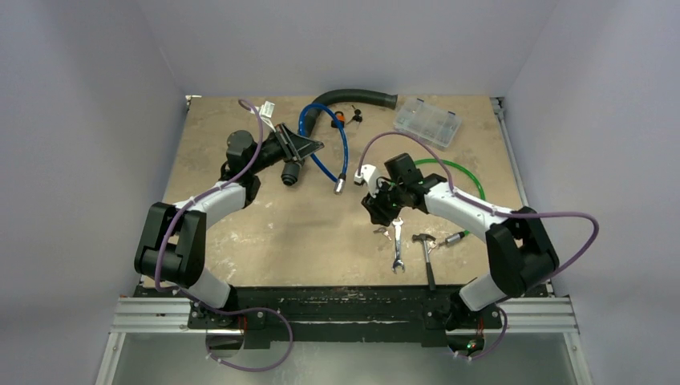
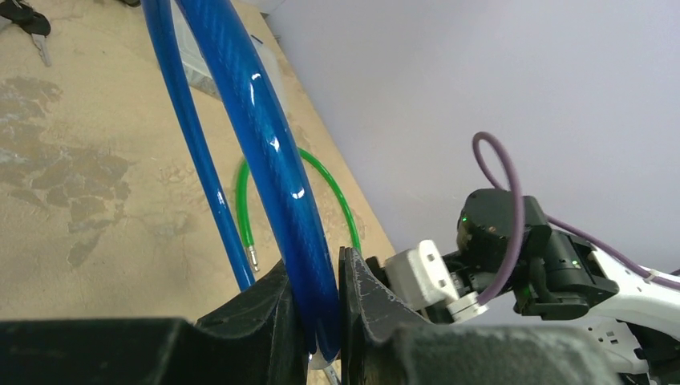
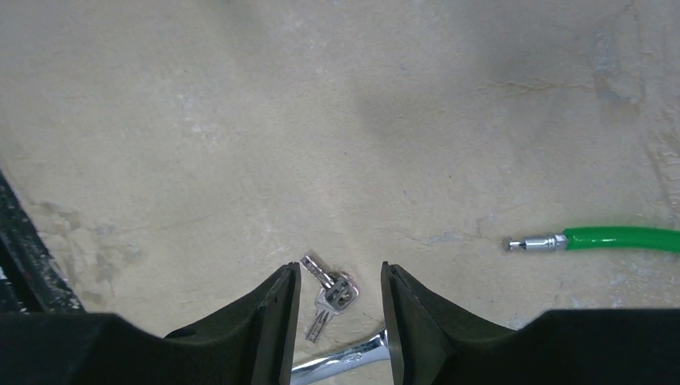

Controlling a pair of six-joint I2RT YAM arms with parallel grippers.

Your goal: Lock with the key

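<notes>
A blue cable lock hangs in a loop from my left gripper, which is shut on its cable; its silver end points down in the top view. My right gripper is part open above the table, with empty space between its fingers. Beneath it, small silver keys lie flat on the table, seen between the fingertips in the right wrist view. Another set of dark-headed keys rests at the back, beside an orange and black padlock.
A wrench lies close to the silver keys, with a hammer to its right. A green cable lock curves behind the right arm. A clear box and a black hose occupy the back. The front-left table is bare.
</notes>
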